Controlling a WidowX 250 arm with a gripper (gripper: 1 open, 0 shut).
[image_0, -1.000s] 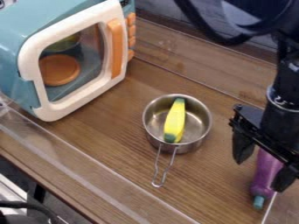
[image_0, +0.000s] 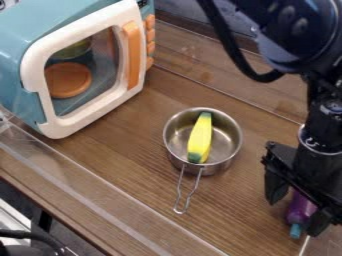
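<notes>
The black gripper (image_0: 294, 190) is low at the right edge, over a purple object (image_0: 297, 215) with a teal tip that lies on the wooden counter; its fingers are around or just above it, and whether they touch it I cannot tell. To its left a steel pot (image_0: 177, 132) with a wire handle holds a yellow object (image_0: 201, 136) with green ends, like a corn or squash.
A teal toy microwave (image_0: 34, 55) with a white door frame and orange handle stands at the upper left, an orange disc (image_0: 70, 80) inside. The counter's lower left part is mostly clear. Black cables lie at the bottom left.
The gripper has moved down and slightly left onto the purple object, covering more of it. The pot and microwave are unchanged.
</notes>
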